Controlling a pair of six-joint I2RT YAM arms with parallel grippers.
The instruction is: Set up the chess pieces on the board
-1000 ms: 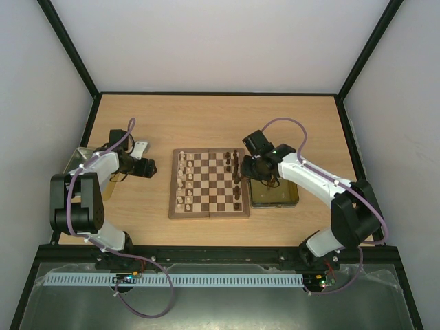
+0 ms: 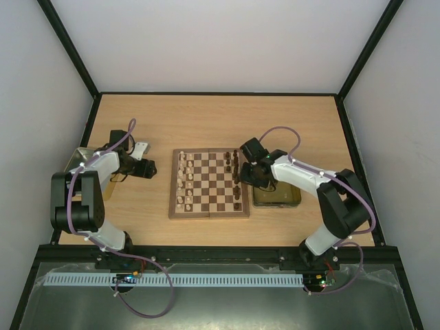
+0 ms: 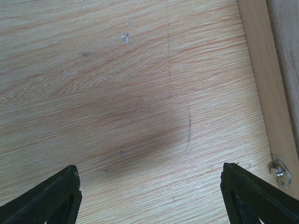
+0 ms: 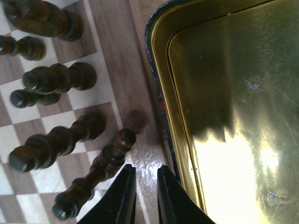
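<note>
The wooden chessboard (image 2: 210, 214) holds light pieces on its left side and dark pieces on its right. In the right wrist view a dark piece (image 4: 112, 158) leans at a slant near the board's right edge, beside other dark pieces (image 4: 56, 77). My right gripper is over that edge beside the tray, fingertips a little apart, nothing visible between them. My left gripper hangs open over bare table left of the board, nothing between its fingers.
A brass tray (image 4: 238, 70) lies right of the board, empty where visible. A container (image 2: 106, 194) is partly hidden under the left arm. The back of the table (image 2: 216, 120) is clear.
The right arm has shifted slightly, its forearm and elbow moving in the top view. The left arm has not moved.
</note>
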